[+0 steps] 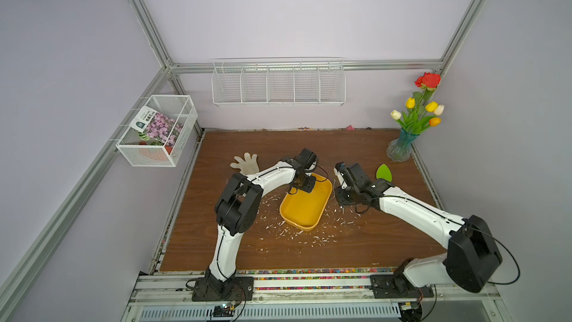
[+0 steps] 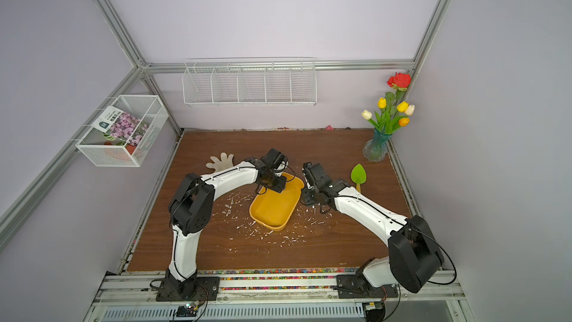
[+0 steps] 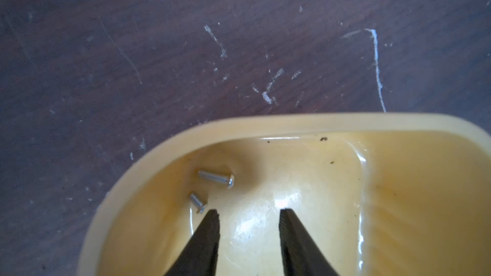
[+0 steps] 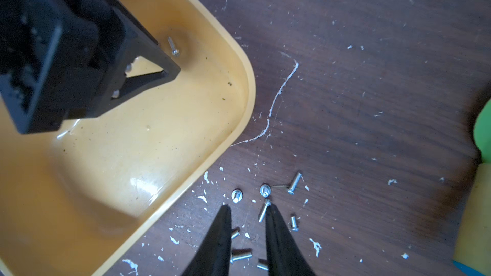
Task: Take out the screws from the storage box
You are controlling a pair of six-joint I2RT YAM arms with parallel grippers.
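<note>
The yellow storage box [image 1: 307, 205] sits mid-table. Two small silver screws lie in one of its corners: a longer screw [image 3: 214, 176] and a shorter screw [image 3: 197, 202]. My left gripper is over the box, its fingers parted just beside these screws and nothing held between them. Outside the box on its right, my right gripper points down at the table, parted and empty. Several loose screws [image 4: 295, 183] lie on the wood around its fingertips. In the right wrist view the left gripper's black body covers part of the box.
A trowel with a green blade [image 1: 383, 172] lies right of the right gripper. Farther back stand a vase of flowers [image 1: 399, 148] and, at left, a pale glove [image 1: 246, 164].
</note>
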